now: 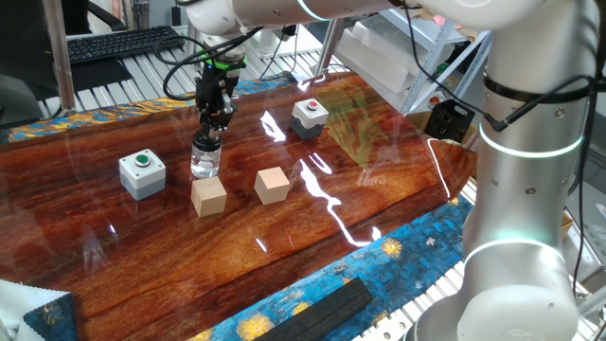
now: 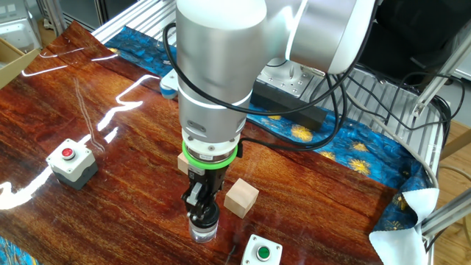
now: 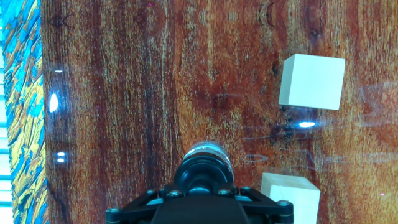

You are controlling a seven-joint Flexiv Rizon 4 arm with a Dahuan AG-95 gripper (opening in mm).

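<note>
A small clear jar (image 1: 205, 162) with a black lid (image 1: 205, 143) stands upright on the glossy wooden table. My gripper (image 1: 214, 131) points down directly over the lid, its dark fingers reaching the lid or almost so. In exterior view 2 the gripper (image 2: 199, 209) is again at the top of the jar (image 2: 204, 233). From the wrist, the jar (image 3: 210, 148) shows just beyond the dark gripper body, partly covered. Whether the fingers close on the lid cannot be made out.
Close to the jar sits one wooden cube (image 1: 208, 197), with a second cube (image 1: 272, 186) to its right. A green-button box (image 1: 142, 174) is left of the jar; a red-button box (image 1: 309, 118) stands farther back. The table's front area is clear.
</note>
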